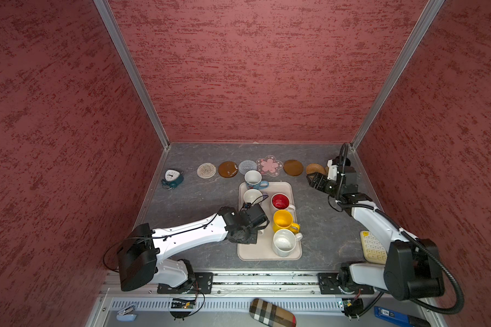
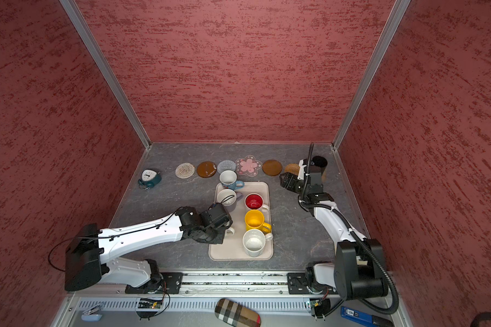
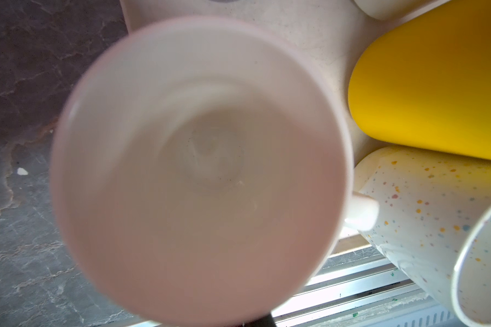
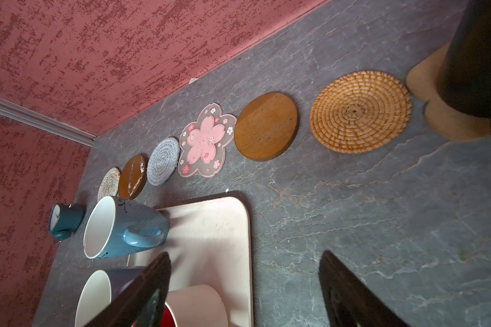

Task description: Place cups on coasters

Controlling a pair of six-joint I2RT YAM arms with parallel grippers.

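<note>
A pale pink-white cup [image 3: 201,163] fills the left wrist view, its handle [image 3: 362,211] pointing right. My left gripper is shut and empty; only a dark tip shows below the rim, with the cup outside its fingers. From above, the left arm hides most of this cup. Other cups are blue [image 1: 253,178], lilac [image 2: 227,198], red inside [image 1: 280,202], yellow [image 1: 283,220] and speckled white [image 1: 284,243]. My right gripper stands open and empty. Coasters include flower [image 4: 204,142], wooden [image 4: 266,126], woven [image 4: 361,111] and grey [image 4: 163,161].
The cups crowd a cream tray [image 1: 250,251]. A black cup [image 4: 477,60] stands on a light brown coaster at the far right. A teal clock [image 1: 172,177] sits at far left. Bare table [image 1: 324,234] lies right of the tray.
</note>
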